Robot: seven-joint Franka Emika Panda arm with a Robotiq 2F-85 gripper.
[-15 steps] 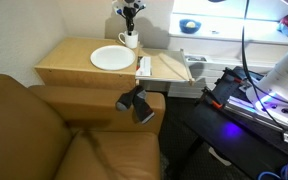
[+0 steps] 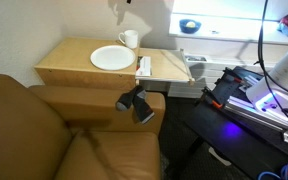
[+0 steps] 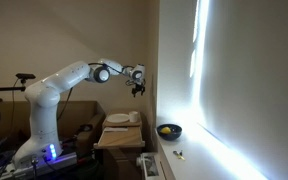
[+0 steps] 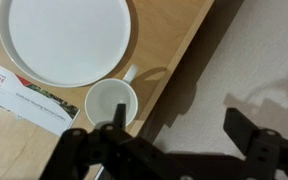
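A white mug (image 2: 130, 39) stands upright on the wooden cabinet top, behind the white plate (image 2: 113, 57). Seen from above in the wrist view, the mug (image 4: 111, 101) sits by the cabinet's edge, below the plate (image 4: 64, 35). My open gripper has its dark fingers spread wide and nothing between them; the left finger overlaps the mug's lower edge in that view. In exterior view 2 the gripper (image 3: 137, 87) hangs in the air above the cabinet, clear of the mug. Only its lowest tip shows at the top of exterior view 1.
A printed card (image 4: 26, 96) lies beside the mug and plate. Dark items (image 2: 136, 104) rest on the brown sofa (image 2: 109, 155). A bowl (image 2: 190, 26) sits on the windowsill, and a black table (image 2: 229, 130) carries the arm's base.
My gripper has risen from just above the mug almost out of the top of exterior view 1, shifting slightly left. The mug and plate stay where they were.
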